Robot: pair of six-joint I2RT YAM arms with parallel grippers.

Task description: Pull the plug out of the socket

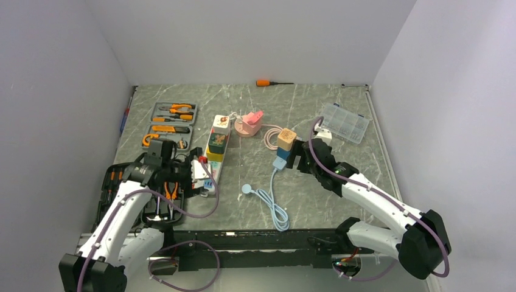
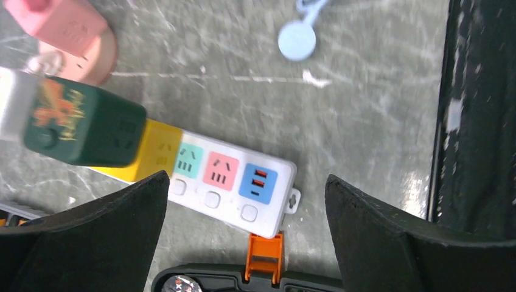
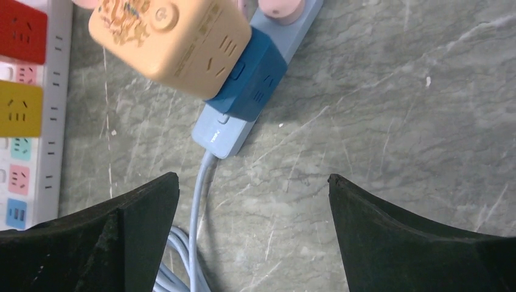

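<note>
A white power strip (image 2: 219,176) lies left of centre, its near sockets bare. Farther along it stand a yellow plug, a dark green cube plug (image 1: 217,143) and a white-topped plug (image 1: 221,123); a red plug (image 3: 23,30) shows in the right wrist view. My left gripper is open above the near end, nothing between its fingers. On a light-blue strip (image 3: 222,131) sit a blue plug (image 3: 252,78) and a wooden-looking cube plug (image 3: 173,42). Open and empty, my right gripper is beside that strip's cord end.
A coiled blue cord (image 1: 277,216) lies at the front. Behind stand a pink plug block (image 1: 251,123) and a clear organizer (image 1: 344,123). Toolboxes (image 1: 171,118) line the left side, one partly under the left arm. Bare table lies between the strips.
</note>
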